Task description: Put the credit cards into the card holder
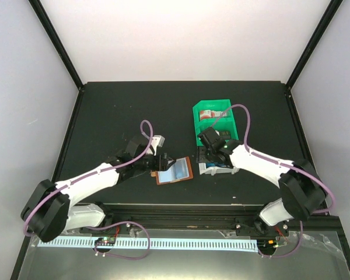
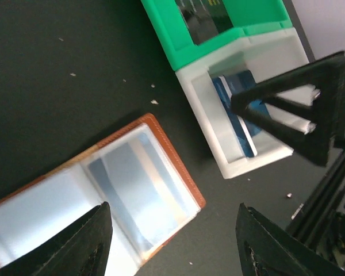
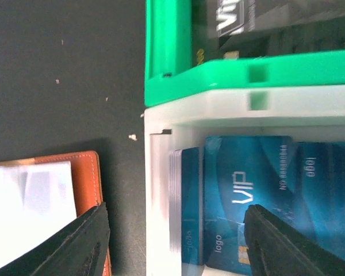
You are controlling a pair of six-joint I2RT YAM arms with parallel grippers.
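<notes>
The card holder (image 1: pixel 175 171) lies spread out on the table, a brown-edged wallet with clear and white sleeves. In the left wrist view its clear sleeve (image 2: pixel 146 184) fills the lower left, and whether a card is inside I cannot tell. Over the holder's left part, my left gripper (image 1: pixel 170 163) is open with nothing between its fingers. Blue cards (image 3: pixel 247 201) are in the white box (image 3: pixel 156 230); one stands on edge by its left wall, others lie beside it. My right gripper (image 1: pixel 202 160) hangs open above that box's left wall, the upright card (image 3: pixel 191 201) between and beyond its fingertips.
A green tray (image 1: pixel 196 125) adjoins the white box on its far side, holding red-and-white items (image 1: pixel 213 114) and a dark packet (image 2: pixel 202 20). Free black table lies to the left and behind.
</notes>
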